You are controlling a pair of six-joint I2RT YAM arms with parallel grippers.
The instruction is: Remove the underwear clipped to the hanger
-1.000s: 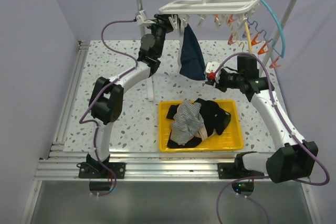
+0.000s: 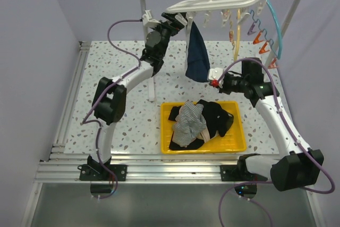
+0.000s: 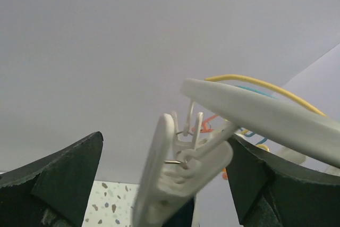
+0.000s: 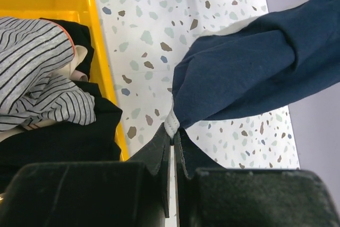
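Navy underwear [image 2: 196,51] with a light edge hangs below the left end of a white clip hanger [image 2: 218,2]. My left gripper [image 2: 175,22] is up at that end; in the left wrist view its open fingers straddle a white clip [image 3: 178,174]. My right gripper [image 2: 212,78] is shut on the lower corner of the navy underwear [image 4: 244,67], as the right wrist view shows at its fingertips.
A yellow bin [image 2: 166,147] of dark and striped clothes sits below on the speckled board. Other coloured hangers [image 2: 276,25] hang from the rack at the right. The board's left part is clear.
The hanger and its hung underwear have moved slightly to the right, along with my left gripper. The right arm has shifted a little right and down in the top view.
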